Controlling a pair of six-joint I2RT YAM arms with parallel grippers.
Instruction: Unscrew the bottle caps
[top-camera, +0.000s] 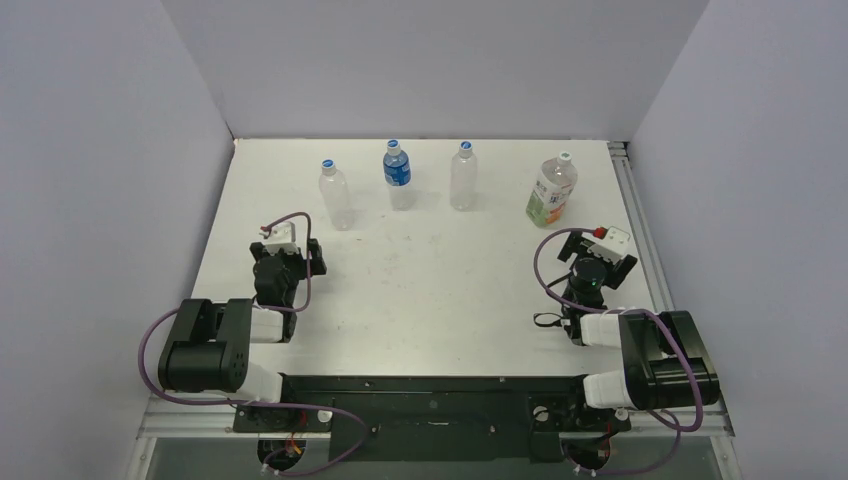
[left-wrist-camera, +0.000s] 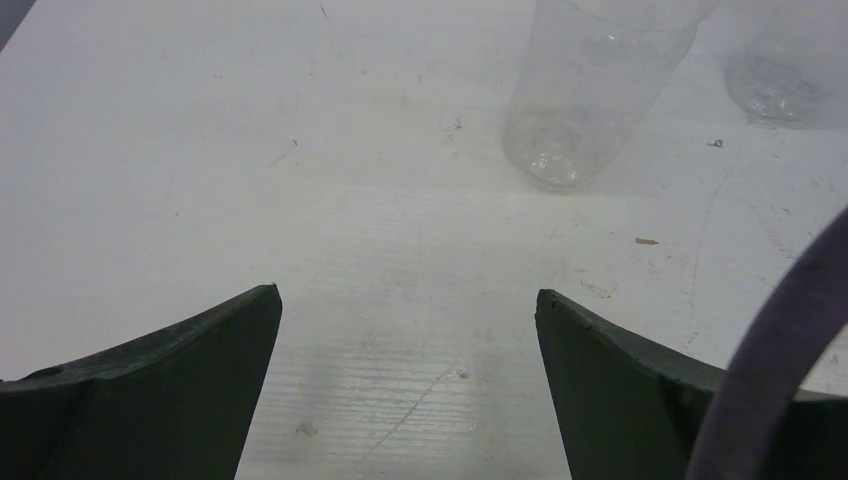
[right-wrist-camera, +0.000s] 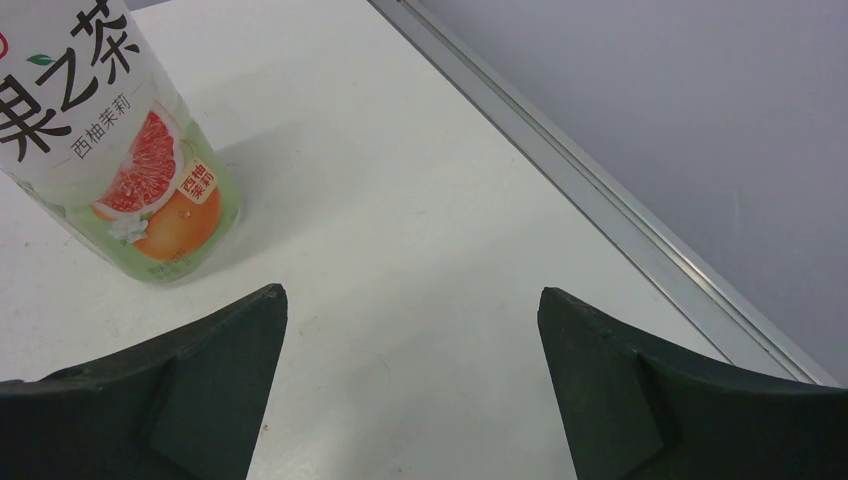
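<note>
Four capped bottles stand in a row across the back of the table: a clear one (top-camera: 335, 200) at left, a blue-labelled one (top-camera: 397, 172), another clear one (top-camera: 463, 182), and a larger tea bottle (top-camera: 552, 190) at right. My left gripper is open and empty, low at the table's left, in front of the first clear bottle (left-wrist-camera: 590, 90). My right gripper is open and empty at the right, in front of the tea bottle (right-wrist-camera: 150, 190).
The white table (top-camera: 425, 290) is bare across its middle and front. Walls close it in on the left, back and right, with a metal rail (right-wrist-camera: 560, 160) along the right edge. Purple cables loop over both arms.
</note>
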